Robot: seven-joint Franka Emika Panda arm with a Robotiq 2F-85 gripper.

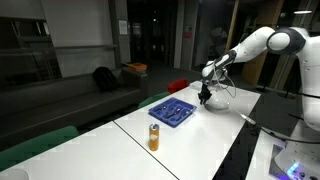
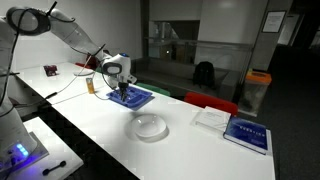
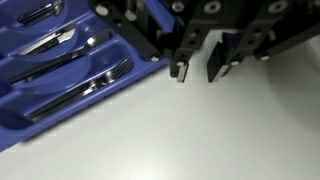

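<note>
My gripper hangs over the bare white tabletop with a gap between its fingers and nothing visible in it. In exterior view 1 the gripper (image 1: 204,101) is at the far end of the table, between the blue cutlery tray and a pale round bowl (image 1: 219,99). The blue tray (image 3: 88,106) lies at the left of the wrist view, with a fork (image 3: 120,71) and other metal cutlery in its compartments. Exterior view 2 shows the bowl (image 2: 150,128) apart from the gripper, nearer that camera.
An orange drink can (image 1: 153,139) stands before the tray. A white rack (image 2: 212,118) and a flat blue box (image 2: 247,133) lie to the right in exterior view 2. Much of the white table (image 1: 95,150) is clear.
</note>
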